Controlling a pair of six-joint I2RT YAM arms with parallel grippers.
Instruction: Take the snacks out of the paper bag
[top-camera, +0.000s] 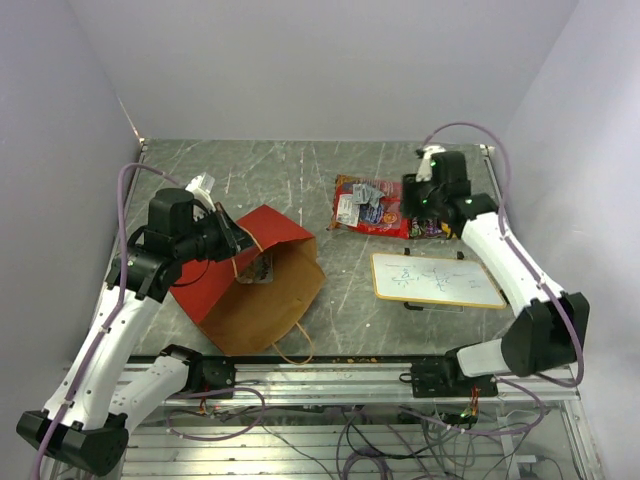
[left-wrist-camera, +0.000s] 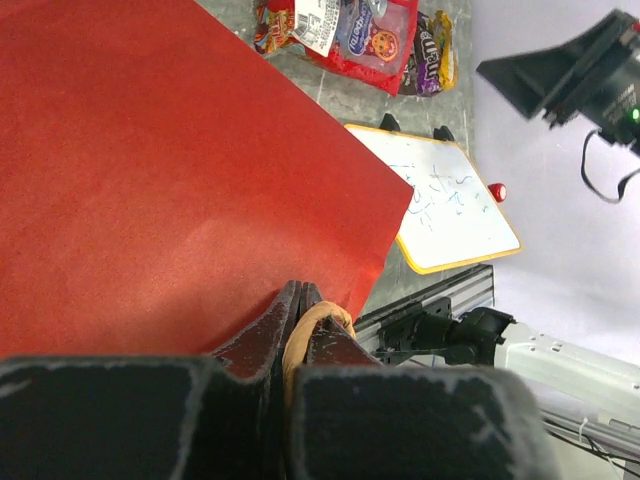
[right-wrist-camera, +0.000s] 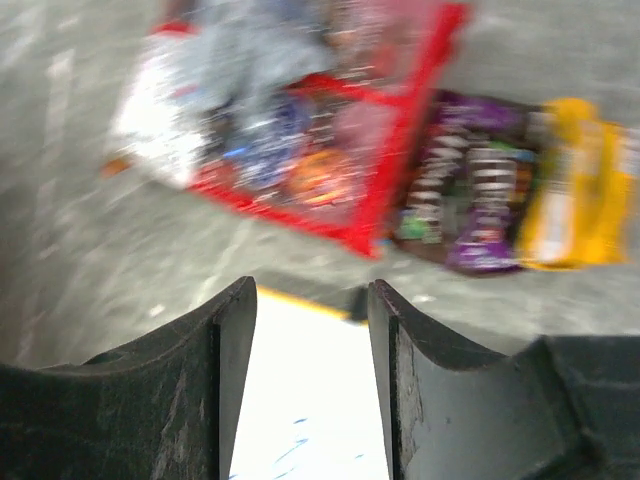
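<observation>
The red and brown paper bag (top-camera: 215, 310) lies on its side at left, a shiny package (top-camera: 256, 270) visible inside. My left gripper is shut on the bag's handle (left-wrist-camera: 300, 350). At upper right lie a red snack pack (top-camera: 383, 224), a purple pack (right-wrist-camera: 475, 230) and a yellow pack (right-wrist-camera: 570, 200). My right gripper is part open above the table, near those packs, with nothing between its fingers in the blurred right wrist view.
A whiteboard (top-camera: 435, 280) lies at front right, below the snack packs. The grey table (top-camera: 250, 170) is clear at the back left and centre. Grey walls surround it.
</observation>
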